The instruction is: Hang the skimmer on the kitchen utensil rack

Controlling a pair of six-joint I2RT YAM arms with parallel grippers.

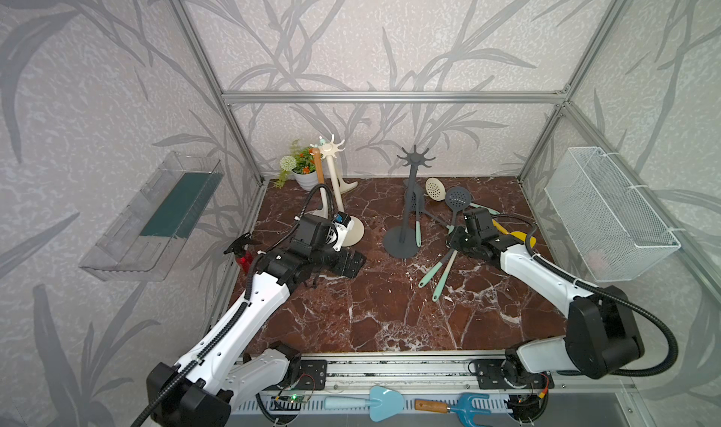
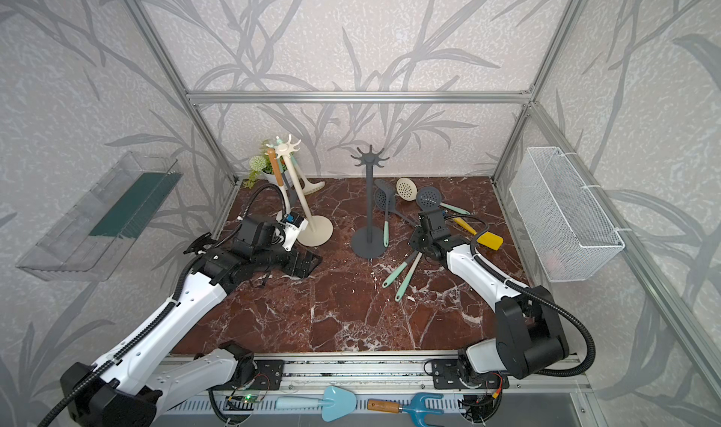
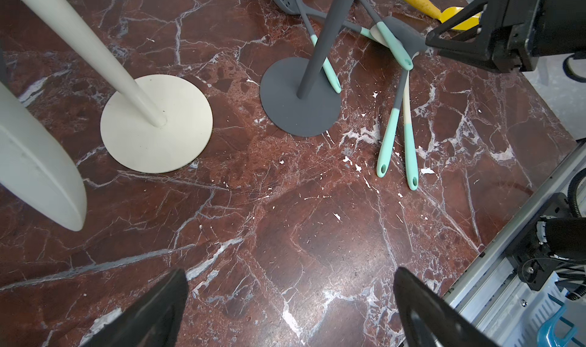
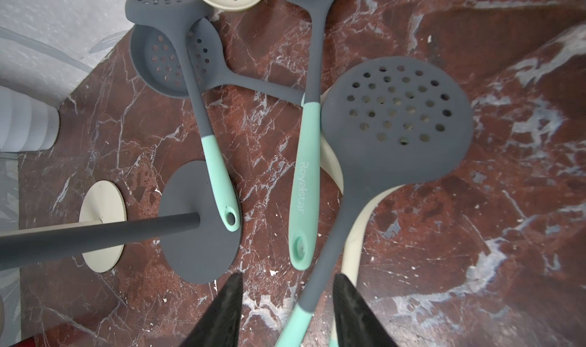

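In the right wrist view a grey round skimmer (image 4: 399,118) with holes lies on the table; its mint handle (image 4: 297,325) passes below the gap of my right gripper. The fingers stand apart and nothing shows held. A second mint-handled utensil (image 4: 305,188) and a slotted ladle (image 4: 166,6) lie nearby. The grey rack (image 1: 412,194) stands upright at the table's middle, its hooks (image 1: 415,156) bare. Left of it is a cream rack (image 1: 335,179) with utensils hanging. My left gripper is open over bare table, in front of the cream rack.
A cream skimmer (image 1: 435,189) and a yellow scoop (image 2: 489,240) lie at the right rear. A wire basket hangs on the right side wall, and a clear plastic bin with a flat green thing in it on the left. A red spray bottle (image 1: 242,258) and a plant (image 1: 303,165) stand on the left. The front table middle is clear.
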